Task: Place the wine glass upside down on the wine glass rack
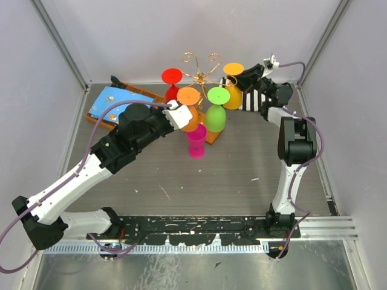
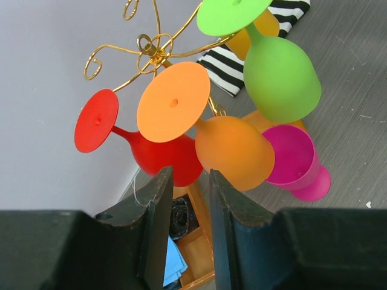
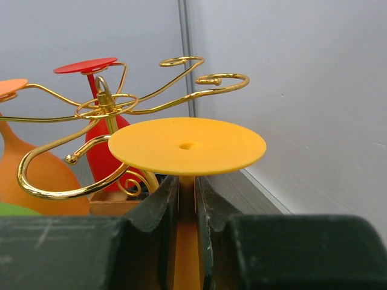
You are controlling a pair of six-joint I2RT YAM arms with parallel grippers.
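Observation:
Upside down, a yellow wine glass (image 1: 233,68) is held at its stem by my right gripper, which is shut on it; its round base (image 3: 187,145) faces up. The glass is beside the right arm of the gold wine glass rack (image 1: 202,77); I cannot tell whether they touch. Red (image 1: 172,76), orange (image 1: 188,95) and green (image 1: 218,95) glasses hang base-up from other rack arms. Close to the orange glass, my left gripper stands open with nothing between its fingers. A pink glass (image 1: 196,142) stands upright on the table.
A striped cloth (image 1: 253,101) lies behind the yellow glass. A wooden box (image 1: 140,90) with a blue cloth (image 1: 115,99) sits at the back left. The front of the table (image 1: 211,187) is clear. Two rack hooks at the back are bare.

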